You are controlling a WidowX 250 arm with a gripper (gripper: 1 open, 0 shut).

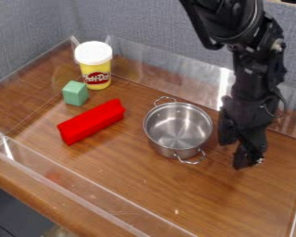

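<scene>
My gripper [242, 143] hangs low at the right, its dark fingers open, just right of a steel pot [176, 125] with two handles. A red block [92, 121] lies left of the pot. A small green cube [75, 93] sits behind it, near a yellow Play-Doh tub [93, 69] with a white lid. I cannot see anything held between the fingers.
The wooden table [176, 199] is clear in front of the pot and at the lower right. Transparent low walls border the table at the back, left and right, with grey padded panels beyond.
</scene>
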